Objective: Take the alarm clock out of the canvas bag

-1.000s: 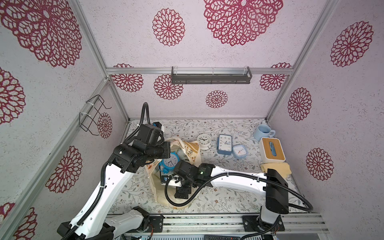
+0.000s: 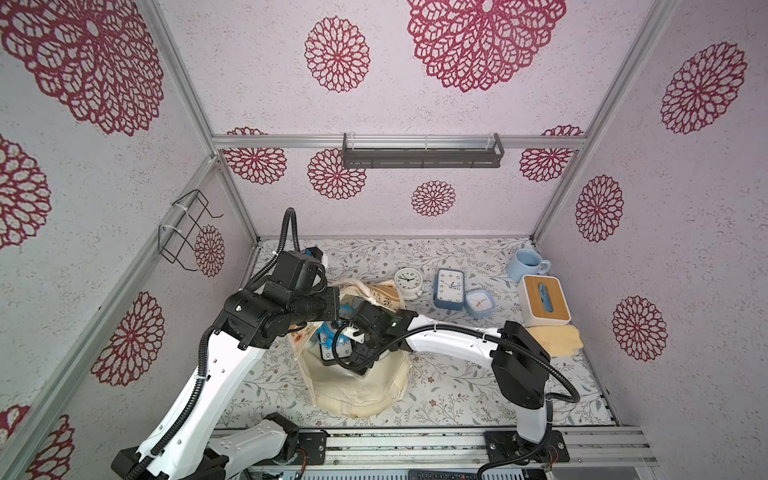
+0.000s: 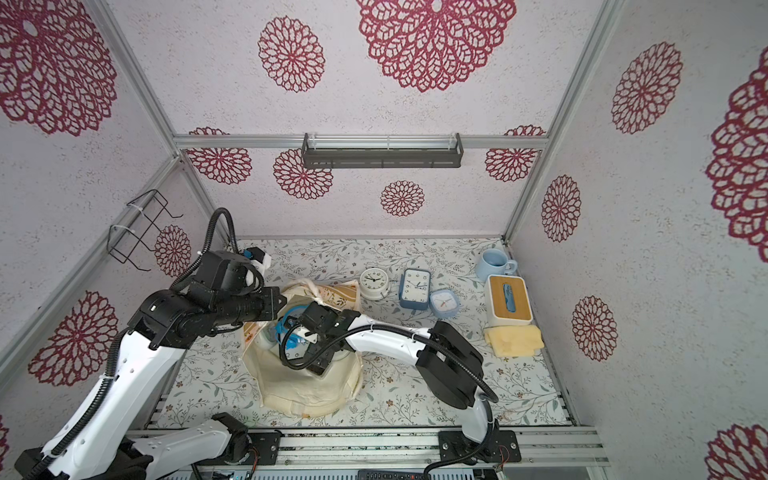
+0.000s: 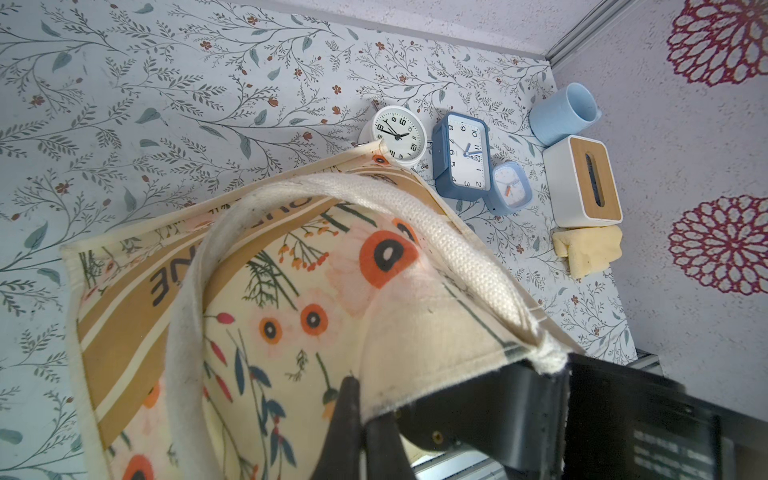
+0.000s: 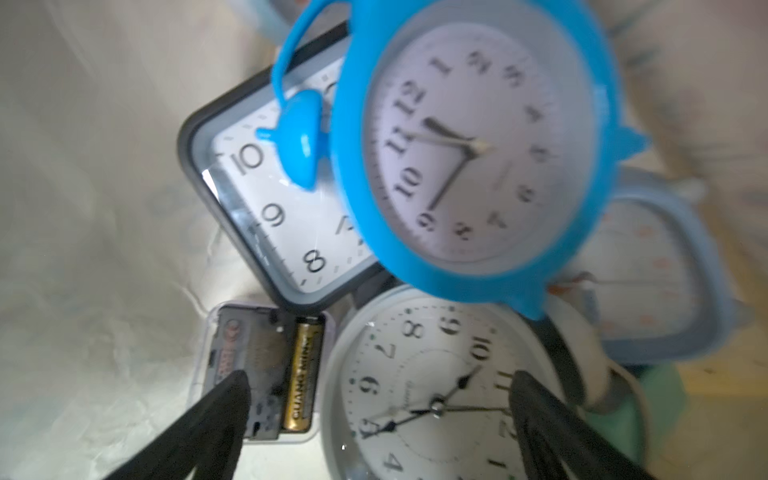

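Note:
The cream canvas bag [image 2: 352,392] lies open at front left. Inside, the right wrist view shows a bright blue twin-bell alarm clock [image 5: 472,144] on a dark square clock [image 5: 272,216], with a round white clock [image 5: 432,384] and other small clocks around. My right gripper is open over them, inside the bag, nothing visibly between its fingers. My left gripper is shut at the bag's floral back rim, with the fabric at its fingertips and the rope handle [image 4: 448,240] beside it.
Behind and right of the bag stand a white round clock [image 2: 408,280], a blue rectangular clock [image 2: 449,288] and a light-blue clock [image 2: 480,302]. A mug [image 2: 525,264], tissue box [image 2: 544,297] and yellow cloth [image 2: 552,341] line the right side.
My right arm has moved deeper over the bag toward the back, now covering much of the blue clock in the top left view. The left arm has barely moved.

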